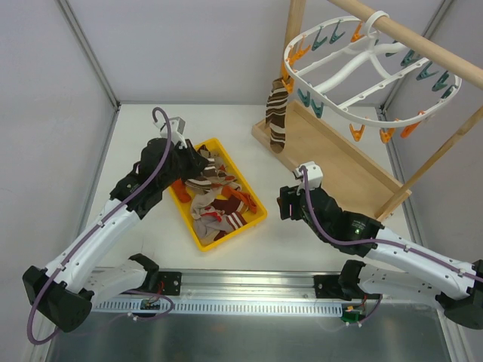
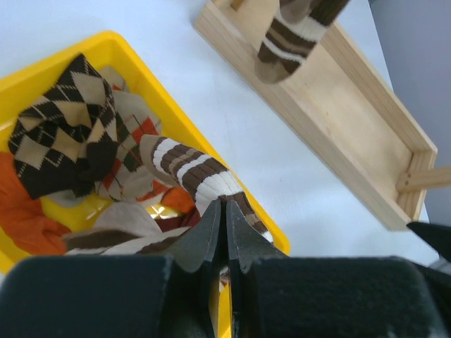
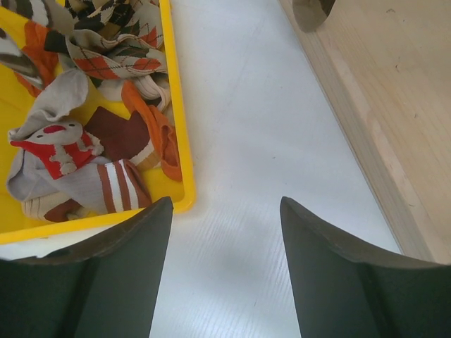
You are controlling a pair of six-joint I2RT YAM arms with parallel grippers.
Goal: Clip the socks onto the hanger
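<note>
My left gripper [image 1: 199, 167] is shut above the yellow bin, its fingertips on a brown-and-white striped sock [image 2: 201, 176]. That sock looks lifted, with blurred cloth [image 3: 42, 14] at the upper left of the right wrist view. More socks, among them a grey one with a red figure [image 3: 63, 144], lie in the yellow bin [image 1: 254, 216]. The round white hanger [image 1: 368, 120] has orange and teal clips. From its left side hangs another striped sock [image 1: 277, 117]. Right of the bin, my right gripper [image 1: 285, 204] is open with nothing between its fingers.
Beneath the hanger is a wooden base tray [image 1: 332, 143], with a wooden post and slanted bar [image 1: 434, 162] around it. White table [image 1: 272, 234] lies clear between the bin and my right gripper.
</note>
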